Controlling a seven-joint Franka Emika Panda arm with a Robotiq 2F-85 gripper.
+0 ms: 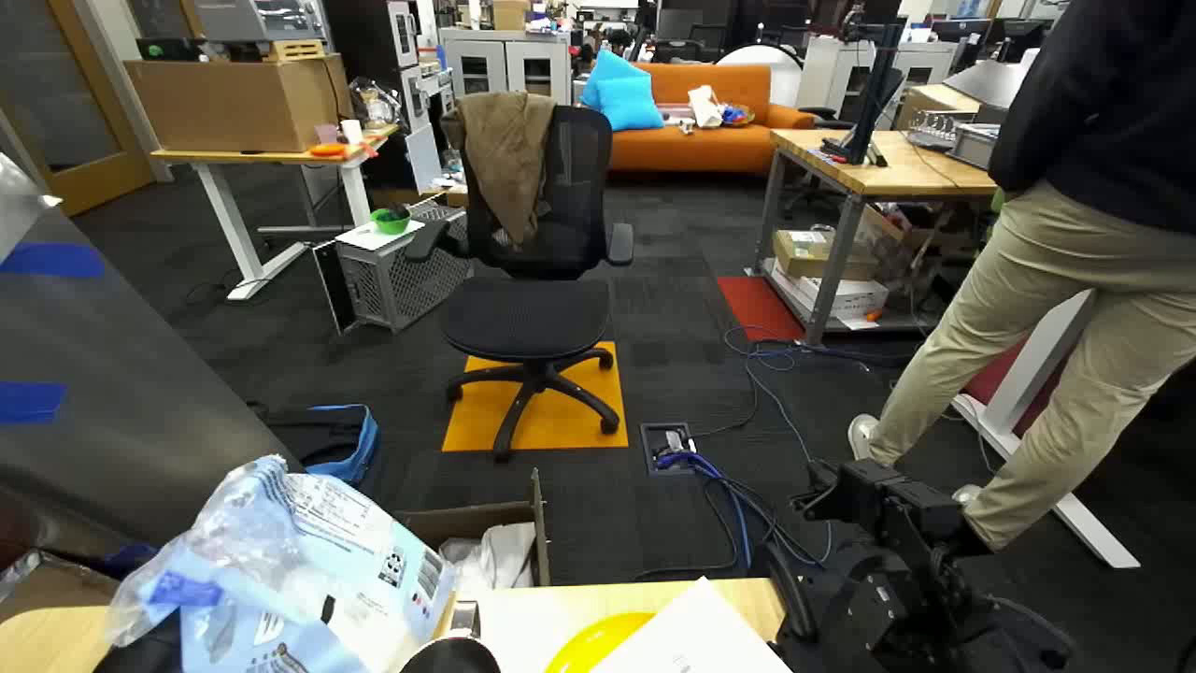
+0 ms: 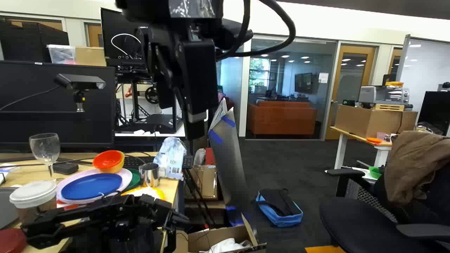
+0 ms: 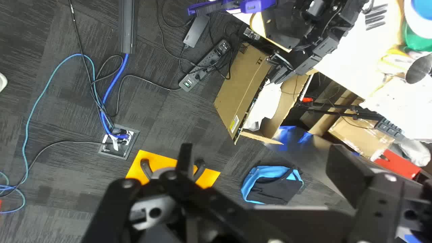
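In the wrist view my gripper hangs high above the floor, its two dark fingers [image 3: 342, 170] spread wide with no object between them. The gripper is open. Exterior view 2 shows the black arm [image 2: 196, 71] large and close, pointing down near the table's edge. On that table a blue plate [image 2: 92, 186] rests on a pale pink one, with a red and a yellow bowl [image 2: 109, 160] at its back rim. A metal cup [image 2: 148, 175] and a plastic mailer bag [image 2: 171, 158] stand nearby. The gripper touches none of these.
An open cardboard box [image 3: 241, 91] sits on the floor by the table, near a blue-and-black bag [image 3: 272, 185]. Cables [image 3: 117, 87] run across the carpet. An office chair [image 1: 527, 314] stands beyond the table; a person [image 1: 1076, 303] is at the right.
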